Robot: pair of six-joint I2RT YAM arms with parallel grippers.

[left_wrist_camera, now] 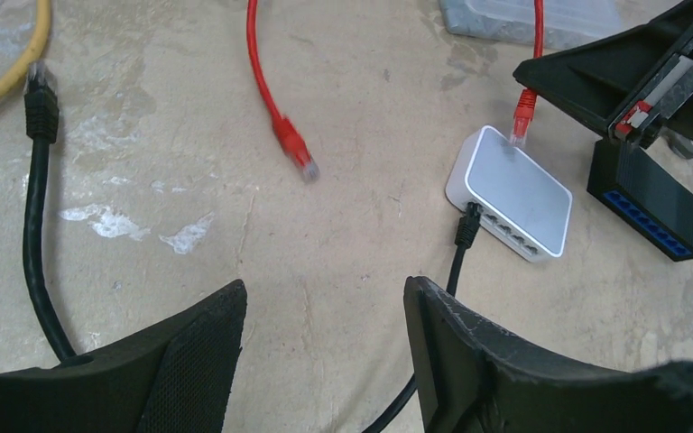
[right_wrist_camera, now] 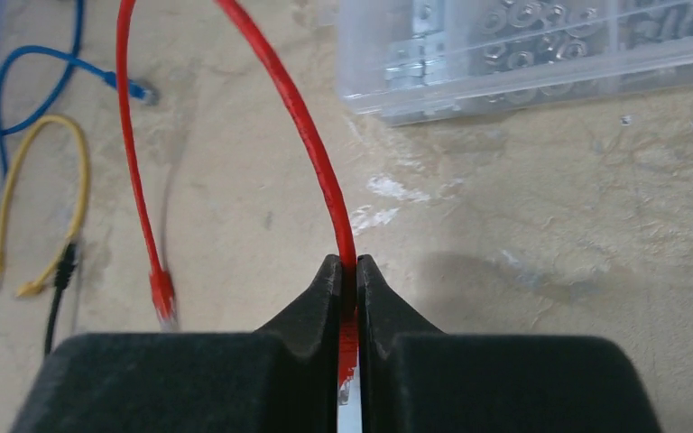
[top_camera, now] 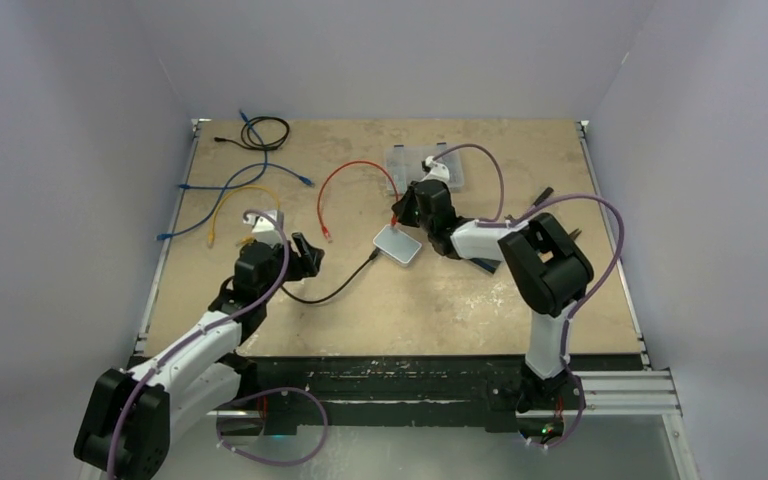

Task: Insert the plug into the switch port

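The white switch (top_camera: 398,244) lies mid-table, a black plug (left_wrist_camera: 466,229) at its near port side. My right gripper is shut on the red cable (right_wrist_camera: 320,165) just behind its plug (left_wrist_camera: 523,112), held over the switch's far edge. The cable's other red plug (left_wrist_camera: 291,138) is left of the switch. My left gripper is open over the left-centre, empty, with black cable visible beyond its fingers.
A clear parts box (top_camera: 422,158) sits behind the switch. A dark blue-ported box (left_wrist_camera: 647,200) and tools are to its right. Blue, yellow and black cables lie at the left. The front middle is mostly clear.
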